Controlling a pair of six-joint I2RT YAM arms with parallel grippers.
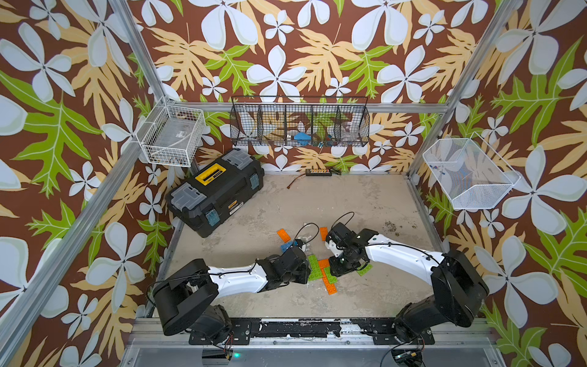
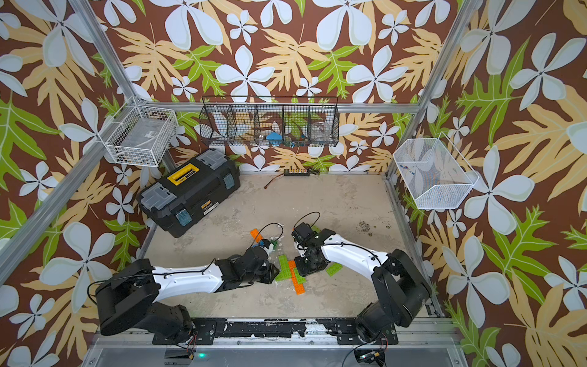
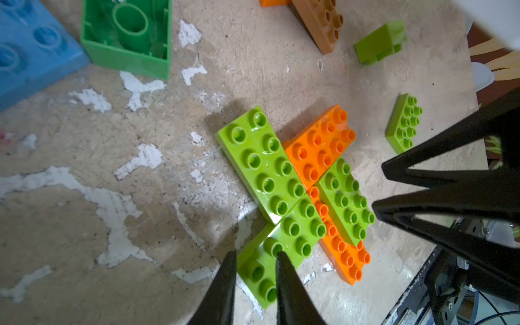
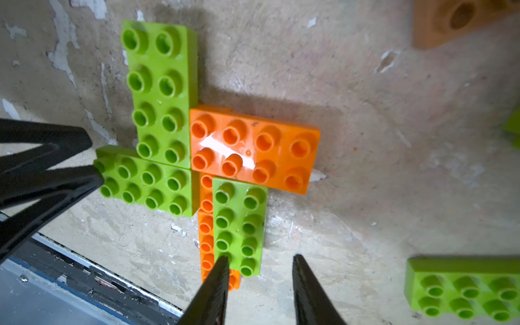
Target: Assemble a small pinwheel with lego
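Note:
A pinwheel of bricks lies on the table: a stem of narrow orange bricks (image 4: 206, 246) carries an upper orange blade (image 4: 249, 149) and green blades. One is the upright green brick (image 4: 162, 92), another the lower-left green brick (image 4: 149, 181), another the lower-right green brick (image 4: 238, 227). The blades' inner ends meet around the stem. My left gripper is shut on the outer end of the lower-left green brick. Just off the outer end of the lower-right green brick, my right gripper stands part open, its fingers apart and not visibly touching the brick.
Loose bricks lie around: blue (image 3: 35, 51), dark green (image 3: 127, 38), brown-orange (image 3: 320, 21), a small green one (image 3: 382, 42) and a flat green one (image 4: 465, 287). A black toolbox (image 1: 214, 189) stands at the back left. Bare table is free at the right.

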